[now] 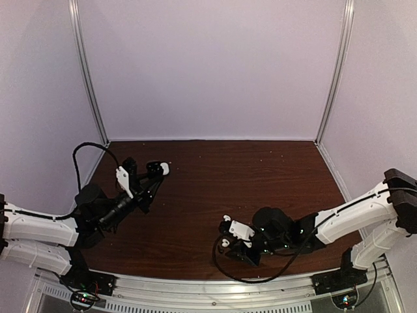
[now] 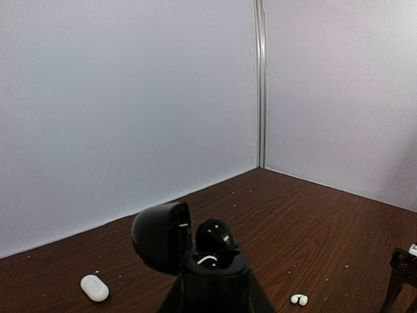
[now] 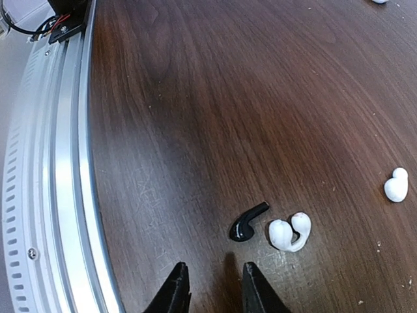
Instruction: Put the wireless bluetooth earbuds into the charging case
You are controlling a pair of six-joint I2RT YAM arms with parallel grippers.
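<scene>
The black charging case (image 2: 215, 279) is held in my left gripper (image 1: 152, 185), its lid (image 2: 156, 238) flipped up. One black earbud (image 2: 214, 235) sits in a case slot; beside it, the nearer slot looks empty. The other black earbud (image 3: 244, 225) lies flat on the table, its stem angled away to the upper right in the right wrist view. My right gripper hangs low near the table's front edge, pointing down, fingers apart and empty. That loose earbud is beyond its fingertips, toward the right one, touching neither.
A white earbud pair (image 3: 291, 233) lies close beside the loose black earbud, on its right. Another white pair (image 3: 397, 185) is farther right. A white case (image 2: 94, 287) rests on the table at the left. The metal rail (image 3: 73, 163) borders the table; most of the wood is bare.
</scene>
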